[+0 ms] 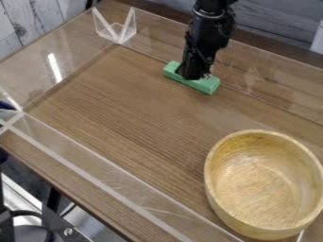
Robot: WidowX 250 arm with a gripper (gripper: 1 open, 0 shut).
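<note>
The black robot arm reaches down from the top of the view to my gripper (192,74), whose tips are at the upper side of a green block (201,82) on the wooden table (113,123). The gripper looks shut; whether it touches the block is unclear, and I see nothing held between its fingers.
A large round tan bowl (260,184) sits at the lower right. A clear plastic V-shaped piece (115,28) stands at the upper left. Dark cables and hardware lie past the table's left edge. The middle and left of the table are clear.
</note>
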